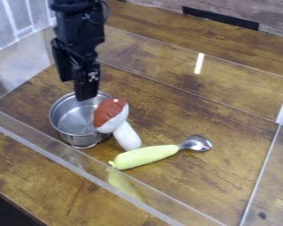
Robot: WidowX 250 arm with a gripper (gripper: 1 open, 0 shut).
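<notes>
My black gripper (pixel 79 78) hangs from the top left, fingers pointing down over the back rim of a steel pot (pixel 68 122); it stands open, with nothing visible between its fingers. A mushroom-like toy with a red-brown cap (pixel 110 113) and white stem (pixel 126 136) leans at the pot's right side, the stem lying outside on the wood. In front of it lies a spoon with a pale yellow-green handle (pixel 144 155) and, at its right, a metal bowl (pixel 196 142).
The wooden table (pixel 215 88) is clear at the back and right. Transparent walls edge the area at left, front and right.
</notes>
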